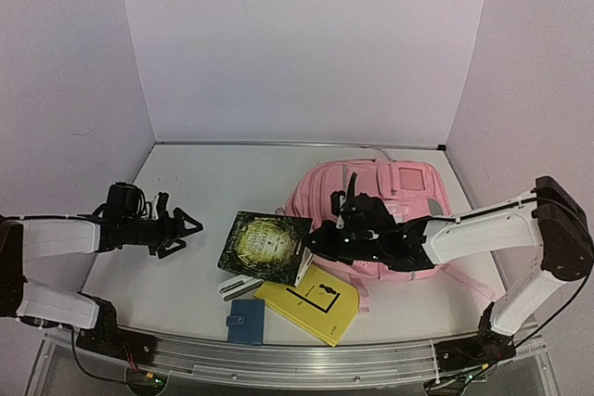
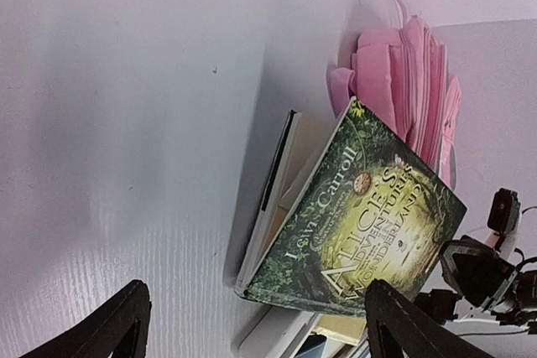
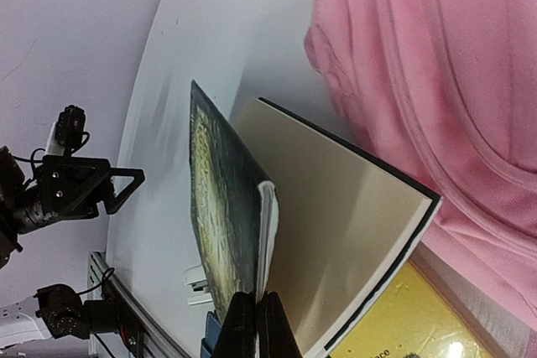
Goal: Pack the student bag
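A dark green Alice's Adventures in Wonderland book (image 1: pixel 264 248) is held by its right edge in my right gripper. The fingers are shut on one cover, and the book hangs partly splayed, its back cover (image 3: pixel 331 186) standing away from the front one. Left of it, my left gripper (image 1: pixel 188 231) stands open and empty, apart from the book. The pink bag (image 1: pixel 399 183) lies right of the book, partly hidden behind my right arm. A yellow book (image 1: pixel 320 308), a blue notebook (image 1: pixel 246 322) and a white-and-grey case (image 1: pixel 239 287) lie near the front edge.
A metal rail (image 1: pixel 306 368) borders the table's front edge. Walls close off the back and both sides. The table's back left is clear. Bag straps (image 1: pixel 469 282) trail at the front right.
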